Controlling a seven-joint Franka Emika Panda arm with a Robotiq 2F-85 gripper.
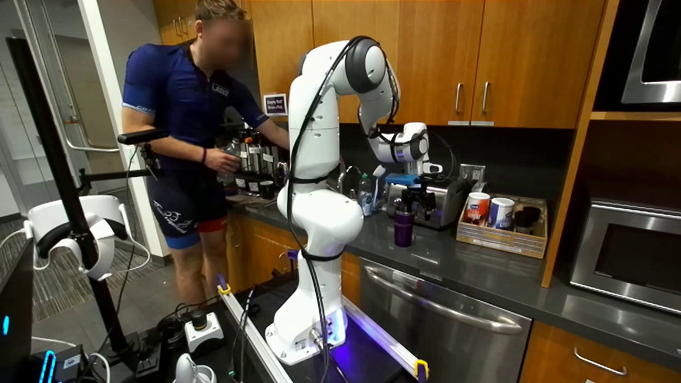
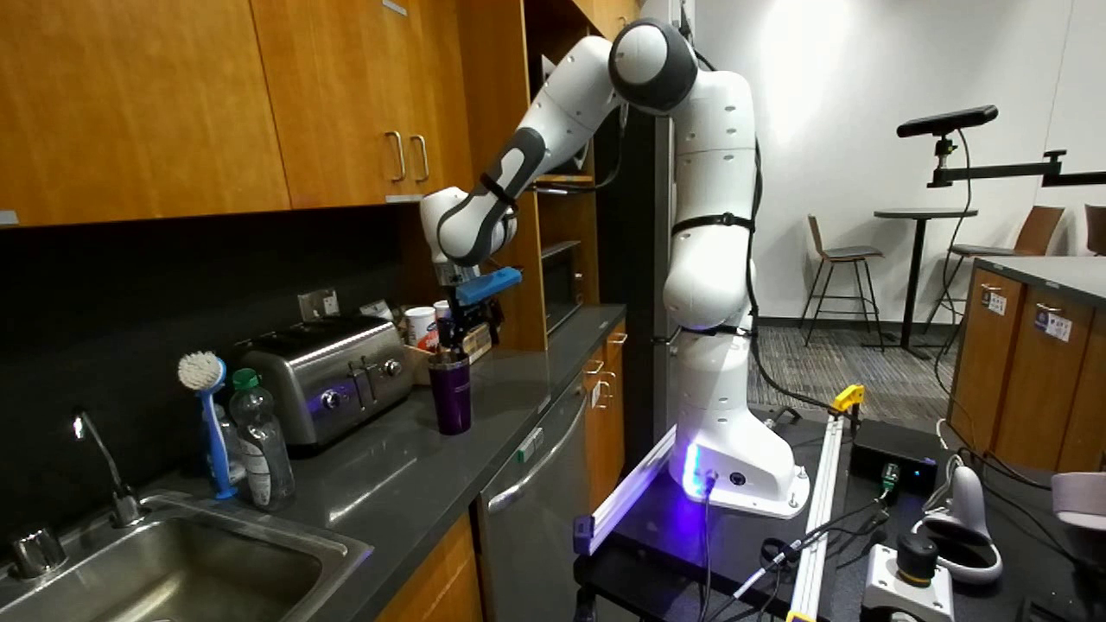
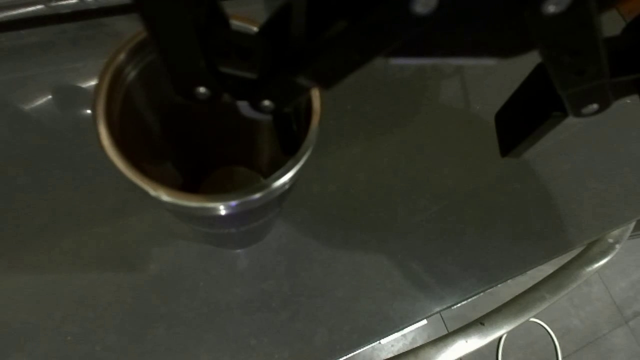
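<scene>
A purple tumbler with a metal rim stands upright on the dark counter; its open top fills the left part of the wrist view. My gripper is open, low over the tumbler. One finger reaches into the mouth of the cup, while the other finger is outside it to the right, with a wide gap between them. The tumbler's wall lies between the two fingers, not visibly pinched. From the exterior view, the gripper sits right at the tumbler. The inner fingertip is dark and partly hidden.
Behind the tumbler is a steel toaster. A cardboard tray with canisters lies to the right in exterior view 1. A bottle, brush and sink are on the other side. A person stands by the counter.
</scene>
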